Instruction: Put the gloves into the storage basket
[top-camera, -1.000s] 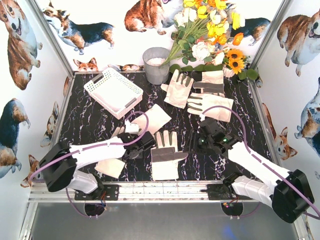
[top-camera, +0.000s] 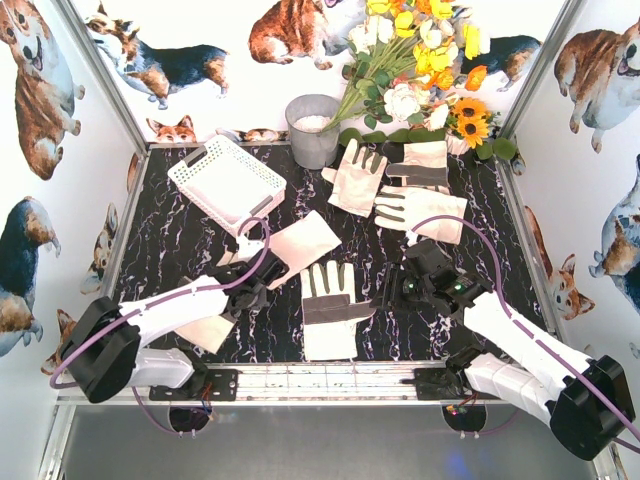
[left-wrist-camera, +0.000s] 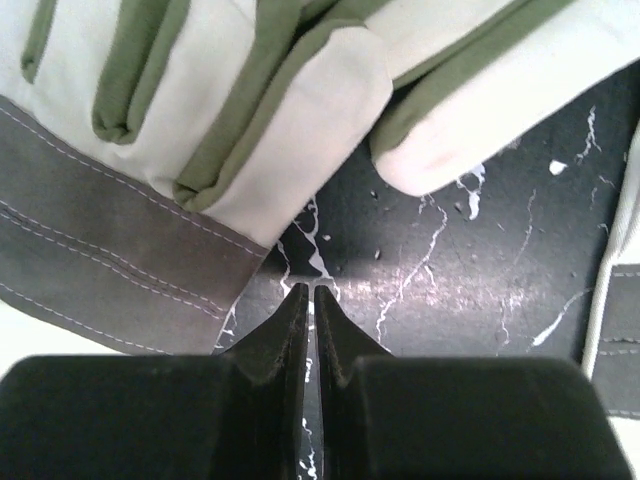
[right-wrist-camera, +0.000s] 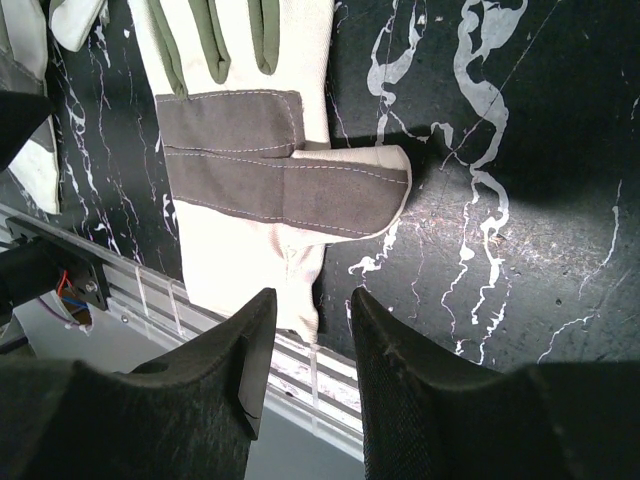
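In the left wrist view my left gripper is shut with nothing between its fingertips. The left-side glove, white with green fingers and a grey band, lies flat just beyond and left of them; from the top my left arm partly covers it. My right gripper stands open and empty near the middle glove, beside its folded thumb. Another glove lies partly under the left gripper. At the back right are more gloves. The white storage basket stands at the back left.
A grey bucket stands at the back, with a bouquet beside it. Walls close in the black table on the sides and back. Bare tabletop shows between the back gloves and my right gripper.
The left gripper has gone from open to shut and shifted left in the top view. Its fingers missed the left-side glove and closed on nothing. The left-side glove stays on the table. The right arm is almost still.
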